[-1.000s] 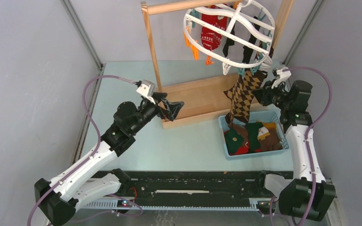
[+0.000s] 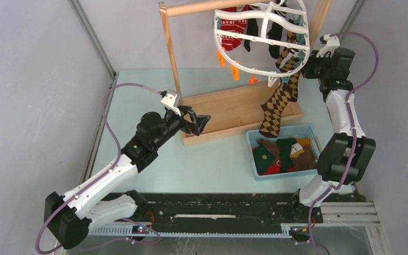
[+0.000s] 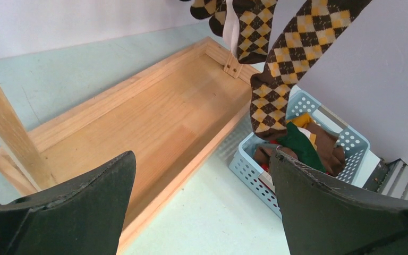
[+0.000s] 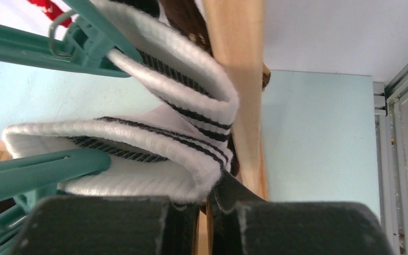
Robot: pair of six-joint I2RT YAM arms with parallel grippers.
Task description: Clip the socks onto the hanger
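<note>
A white round hanger [image 2: 262, 37] hangs tilted at the upper right. Below its right side dangle brown-and-tan argyle socks [image 2: 277, 109], also the argyle sock [image 3: 292, 50] in the left wrist view. Two green clips [image 4: 58, 170] reach into a white cuff with black stripes [image 4: 154, 141], whose mouth gapes open. At that cuff's near corner my right gripper is shut on its edge; the fingertips partly hide the hold. My left gripper [image 2: 197, 122] stands open and empty, left of the hanging socks, its fingers [image 3: 79, 207] wide apart.
A blue basket [image 2: 251, 159] with folded socks stands below the hanging ones. Behind it is a shallow wooden base [image 2: 223, 109] with upright posts [image 2: 170, 50]; one post [image 4: 239, 79] stands close by the cuff. A red sock [image 2: 234, 32] also hangs there. The table's front left is clear.
My right gripper has moved up and away toward the back. The hanger has turned and shifted a little right, and the argyle socks have swung. My left arm has shifted slightly right.
</note>
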